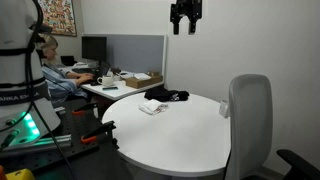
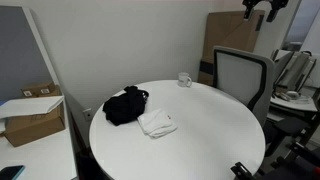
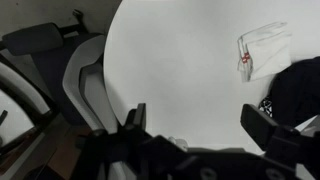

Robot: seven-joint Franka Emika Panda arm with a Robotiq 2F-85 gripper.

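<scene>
High above the round white table [image 1: 165, 148], my gripper [image 1: 184, 30] hangs with its fingers spread wide and nothing between them. In the wrist view its two dark fingers [image 3: 136, 115] stand far apart over bare table. A folded white cloth [image 2: 157, 122] lies flat on the tabletop, small red marks showing on it in the wrist view. Beside it is a crumpled black cloth [image 2: 126, 105], apart from the gripper. A white mug [image 2: 184, 80] stands upright near the table's far edge in exterior view 2.
A grey chair [image 1: 250, 125] stands close against the table's edge. Cardboard boxes [image 2: 34, 123] sit on a white side desk [image 2: 45, 155]. A person [image 1: 55, 70] sits near a monitor [image 1: 94, 49] in the background. Much of the tabletop is bare.
</scene>
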